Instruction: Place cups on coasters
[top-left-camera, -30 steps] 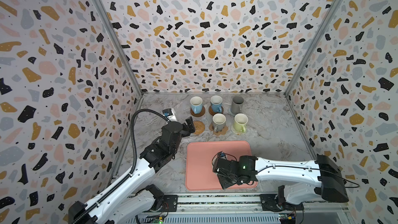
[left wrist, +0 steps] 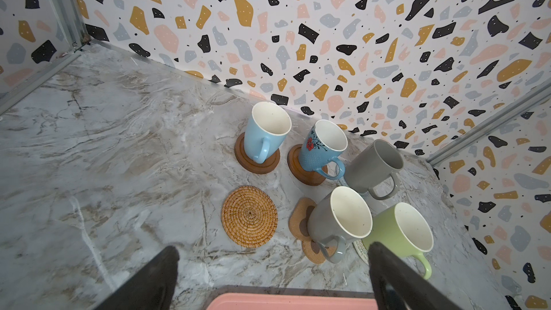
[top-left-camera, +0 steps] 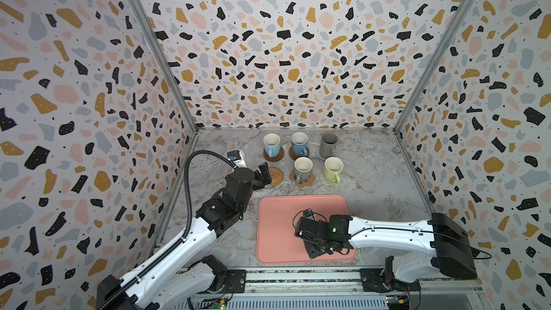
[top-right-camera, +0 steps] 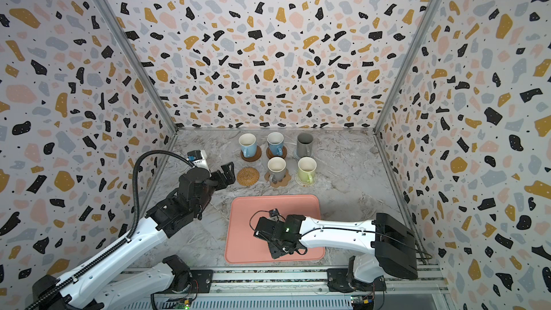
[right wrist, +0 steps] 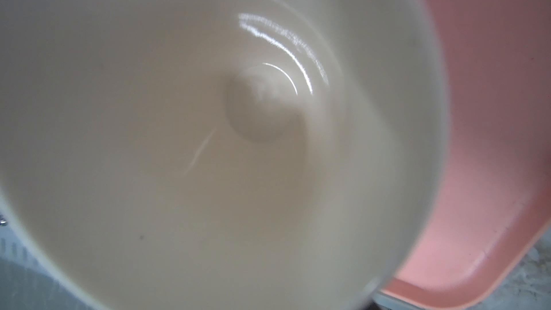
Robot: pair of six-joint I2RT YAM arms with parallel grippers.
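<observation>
The round woven coaster (left wrist: 249, 215) is bare. A light blue cup (left wrist: 265, 132) and a flowered blue cup (left wrist: 312, 155) stand on dark wooden coasters. A grey-and-cream cup (left wrist: 330, 224) stands on a brown flower-shaped coaster (left wrist: 300, 218); a green cup (left wrist: 396, 235) is on a pale one. A dark grey cup (left wrist: 367, 166) stands behind. My left gripper is open and empty, left of the woven coaster. Over the tray is my right gripper (top-left-camera: 312, 246), its fingers hidden. A cream-lined cup (right wrist: 258, 183) fills the right wrist view at close range.
The pink tray (top-left-camera: 275, 212) lies at the front centre, with my right arm (top-left-camera: 396, 232) across its front right. Bare marble table (left wrist: 132, 166) spreads left of the coasters. The patterned walls close off the back and sides.
The left arm has shifted very slightly right. Over the tray, the right arm has moved a little left. The standing cups have not moved.
</observation>
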